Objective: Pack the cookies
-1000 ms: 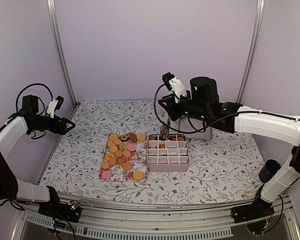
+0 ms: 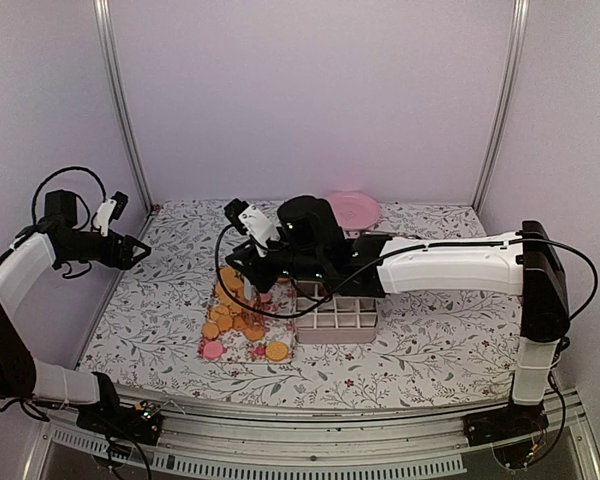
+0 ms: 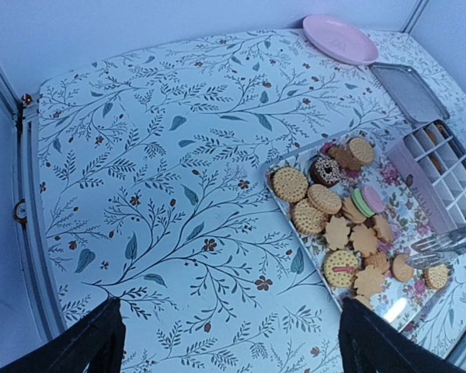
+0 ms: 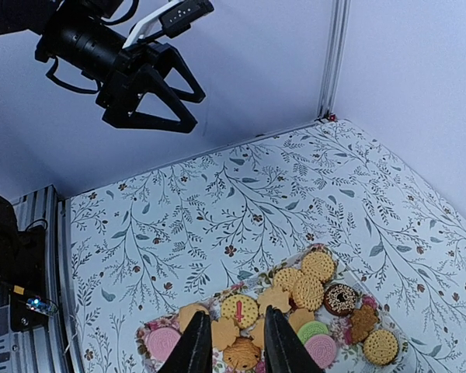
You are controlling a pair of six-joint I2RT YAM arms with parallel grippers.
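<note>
A floral tray (image 2: 210, 352) of mixed cookies (image 3: 340, 266) (round, flower-shaped, pink, green, a sprinkled chocolate ring) lies left of centre. The pink compartment box (image 2: 335, 334) stands to its right, with some brown cookies visible in its far slots in the left wrist view. My right gripper (image 2: 250, 300) hangs over the middle of the cookie tray, its fingers (image 4: 262, 350) apart, pointing down, with nothing seen between them. My left gripper (image 2: 130, 250) is raised at the left wall, standing open and empty.
A pink plate (image 3: 340, 37) and a metal tray (image 3: 410, 92) sit behind the box. The table left of the cookie tray is clear. The right arm stretches across the box in the top view.
My right gripper has swung left from over the compartment box to over the cookie tray, coming lower and slightly further left in the last moment. The left arm is unmoved.
</note>
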